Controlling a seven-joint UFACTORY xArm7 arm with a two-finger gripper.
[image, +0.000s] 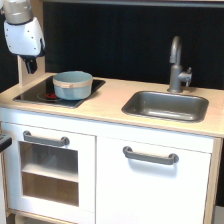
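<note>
My gripper (31, 66) hangs at the upper left, above the back left corner of the black stove top (38, 93). Its fingers are small and dark here, so whether they are open or shut does not show. A grey-blue pot (72, 87) stands upright on the right part of the stove. The gripper is apart from it, higher and to the left.
A metal sink (166, 105) with a grey faucet (178, 68) takes up the right of the wooden counter (115, 98). Below are a windowed cabinet door with a handle (46, 139) and a white door (150, 185). Bare counter lies between pot and sink.
</note>
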